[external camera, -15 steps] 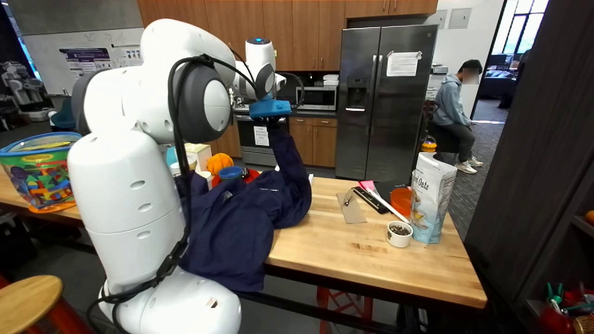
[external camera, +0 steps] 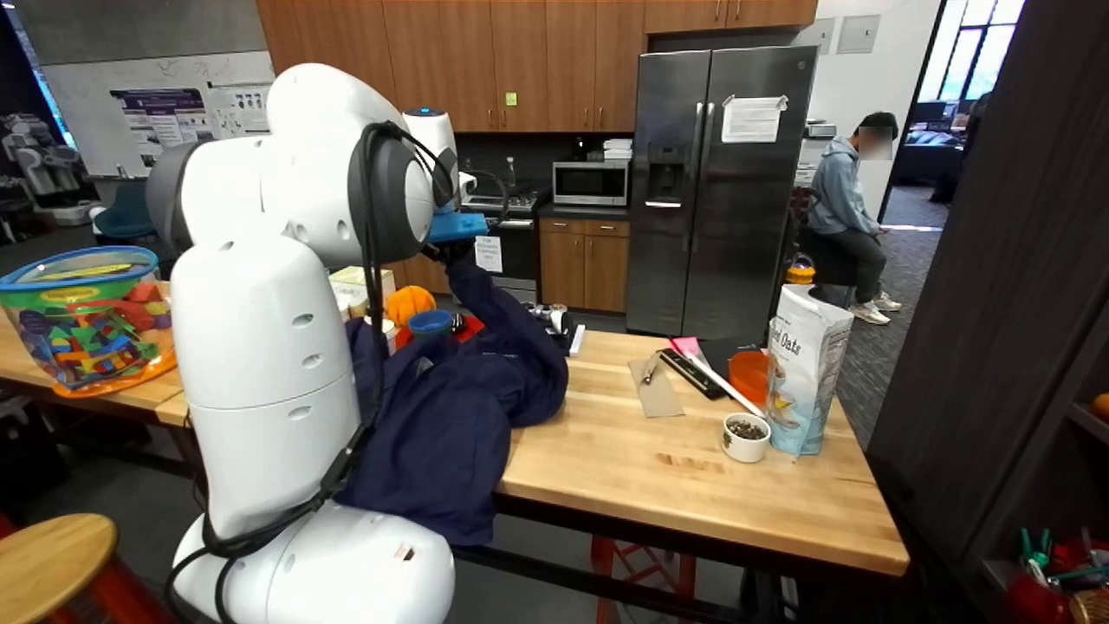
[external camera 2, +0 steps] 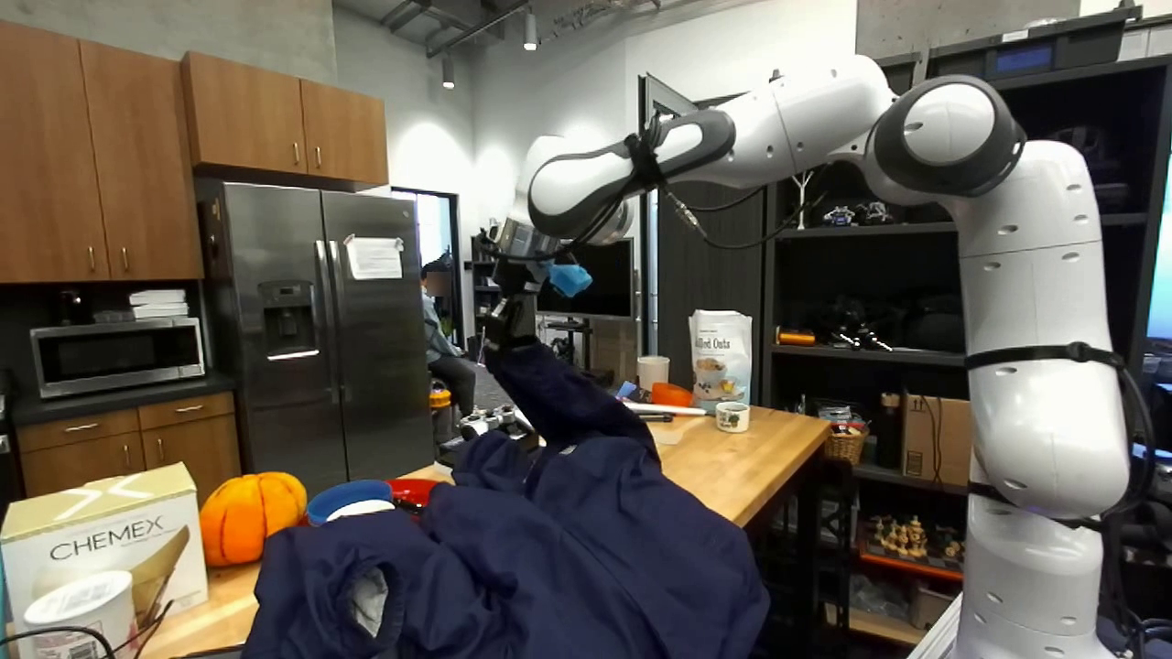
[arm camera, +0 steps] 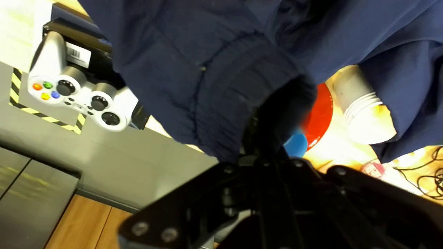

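A dark navy garment (external camera: 447,416) lies in a heap over the wooden table, part of it hanging past the front edge. One sleeve (external camera 2: 577,395) stretches upward from the heap to my gripper (external camera 2: 511,329), which is shut on its cuff. Up close in the wrist view, the elastic-looking cuff (arm camera: 245,91) runs into my gripper; dark cloth and shadow hide the fingertips there. Seen from the other side, the gripper (external camera: 452,250) hangs above the table's far side, below a blue part of the wrist. A round opening in the garment faces the camera in exterior view 2.
A white game controller (arm camera: 79,91), a red dish (arm camera: 322,116) and a blue bowl (external camera: 431,323) lie near the garment. An orange pumpkin (external camera 2: 253,516) and Chemex box (external camera 2: 104,538) stand left. An oats bag (external camera: 807,369) and small cup (external camera: 745,438) occupy the right; the front-right tabletop is clear.
My gripper has moved left and somewhat lower in exterior view 1, pulling the sleeve from nearly upright into a leftward slant. The rest of the garment looks nearly unmoved.
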